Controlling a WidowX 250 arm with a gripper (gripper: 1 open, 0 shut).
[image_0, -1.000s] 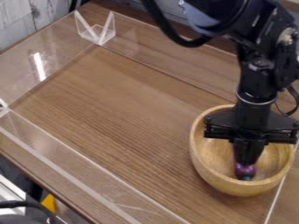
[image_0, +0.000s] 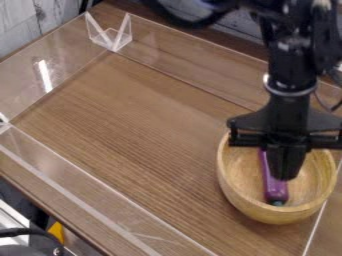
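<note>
A wooden bowl (image_0: 235, 195) sits at the right of the tabletop, with a purple elongated object (image_0: 274, 184) lying inside it, its lower end dark green. My black gripper (image_0: 274, 135) hangs over the back of the bowl, higher than the purple object's lower part. Its lower tips partly hide the back of the bowl; whether anything is between them is hard to see, and nothing appears lifted.
A clear plastic container (image_0: 110, 32) stands at the back left. The wooden table (image_0: 107, 130) is clear across its middle and left. A black cable or part lies at the bottom left edge.
My gripper has risen from down in the bowl, uncovering more of the purple object, which remains in the bowl.
</note>
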